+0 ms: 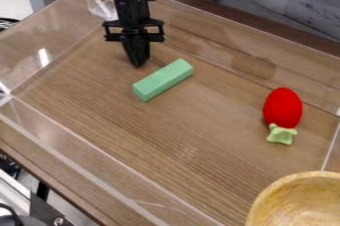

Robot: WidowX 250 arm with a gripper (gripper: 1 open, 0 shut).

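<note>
The black gripper is at the upper middle of the camera view, low over the wooden table, with nothing visible between its fingers. A green block lies just below and to the right of it, tilted diagonally from lower left to upper right. The fingertips are small and dark here, and appear close together.
A red oval object with a pale green piece beside it lies at the right. A yellow bowl is at the bottom right corner. The table's left and lower middle are clear.
</note>
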